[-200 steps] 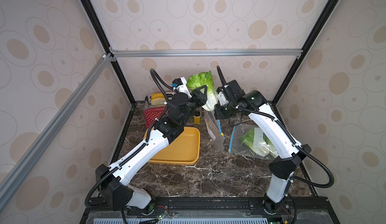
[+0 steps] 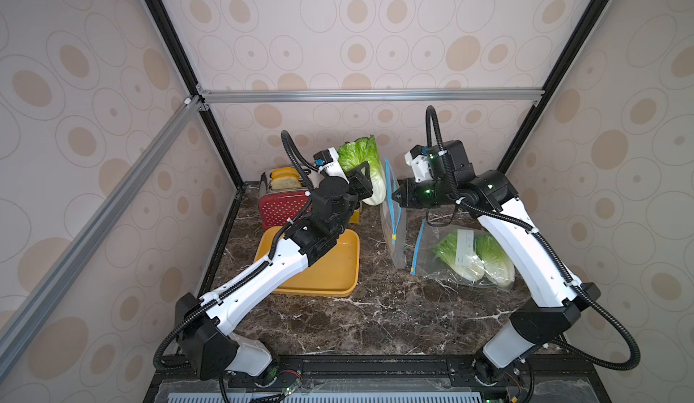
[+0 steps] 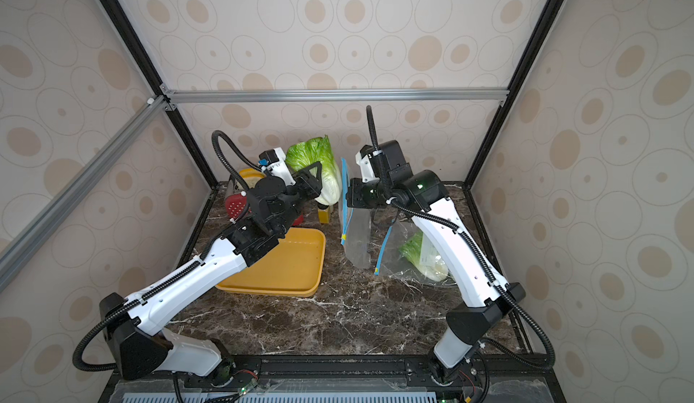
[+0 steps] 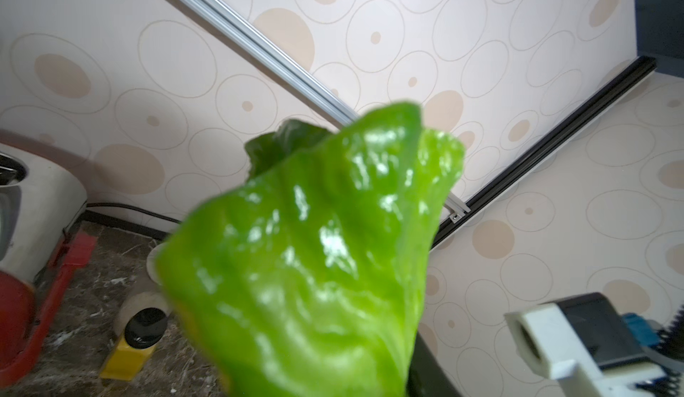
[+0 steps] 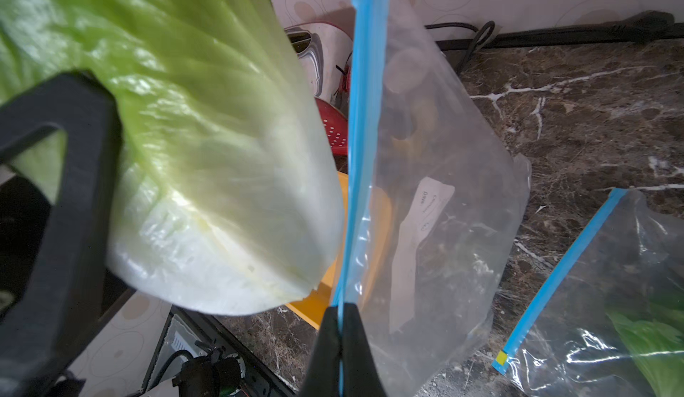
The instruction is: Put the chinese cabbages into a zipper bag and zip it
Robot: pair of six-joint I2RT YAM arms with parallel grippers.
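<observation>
My left gripper (image 2: 365, 180) is shut on a chinese cabbage (image 2: 367, 164), held aloft with its green leaves up and white base down. In the left wrist view the cabbage's leaves (image 4: 306, 268) hide most of the fingers. My right gripper is shut on the blue-edged mouth of a clear zipper bag (image 5: 441, 254), which hangs from it, apparently empty. The cabbage's white base (image 5: 221, 254) is beside the blue strip (image 5: 363, 112), outside the bag. Whether the mouth is parted is hard to tell.
A second zipper bag (image 2: 433, 247) with cabbages in it lies on the counter at right. The yellow tray (image 2: 329, 269) is on the left, partly under my left arm. Behind it stands a red dotted container (image 2: 278, 208). The front counter is clear.
My right gripper has moved somewhat right, and the hanging bag has swung so its blue strip shows more fully. The cabbage has dipped slightly in my left gripper.
</observation>
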